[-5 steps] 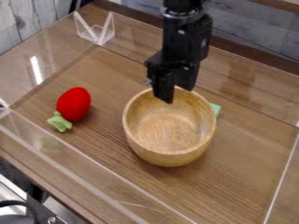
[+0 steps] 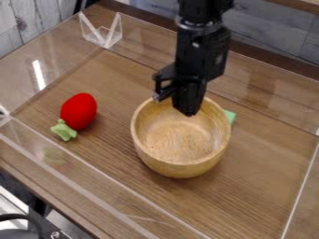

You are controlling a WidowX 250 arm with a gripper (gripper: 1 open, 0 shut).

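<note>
My gripper (image 2: 182, 93), black, reaches down from the top centre to the back rim of a large cream bowl (image 2: 181, 154); its fingertips are close over the bowl, and whether they touch it is unclear. I see nothing held, and the fingers are hard to make out. A red oval object (image 2: 77, 111) lies left of the bowl, with a pale green piece (image 2: 62, 131) just below it. Another green item (image 2: 230, 119) is partly hidden behind the bowl's right rim.
A clear plastic holder (image 2: 106, 28) stands at the back left. The wooden table (image 2: 268, 177) has free room to the right and front; dark cables show at the bottom left corner.
The gripper has shifted slightly downward, toward the viewer, over the bowl's back rim. The bowl and the other objects look unmoved.
</note>
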